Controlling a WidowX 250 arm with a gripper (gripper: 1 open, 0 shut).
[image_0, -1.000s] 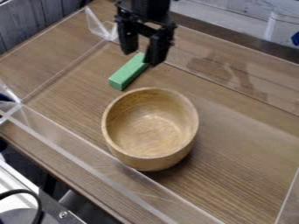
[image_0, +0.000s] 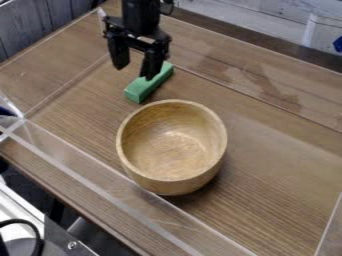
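My gripper (image_0: 136, 62) is at the upper middle of the camera view, black, its fingers spread apart and open. A green block (image_0: 150, 82) lies on the wooden table just below it, partly behind the right finger. Whether a finger touches it I cannot tell. A round wooden bowl (image_0: 171, 148) stands in front of the block.
The table (image_0: 267, 130) is bare to the right and left of the bowl. Clear film or edging runs along its left side, with dark space and cables at the lower left. A white and blue object (image_0: 321, 25) sits at the top right corner.
My gripper has moved left across the table, from right of the green block to above it. The block and bowl look unmoved.
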